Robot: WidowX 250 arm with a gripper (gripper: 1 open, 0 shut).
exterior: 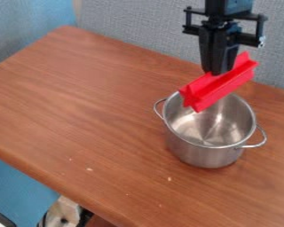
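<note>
A red, elongated star-profiled object [211,88] hangs tilted from my black gripper [220,67], which is shut on it at the upper right of the camera view. The red object is just over the steel pot [197,144], overlapping its back rim in this view; whether it touches the rim I cannot tell. The pot stands upright on the wooden table, with a handle on each side, and the visible part of its inside looks empty.
The wooden table [79,115] is clear to the left of the pot. A grey padded wall [127,27] runs along the back. Some hardware [61,213] shows below the table's front-left edge.
</note>
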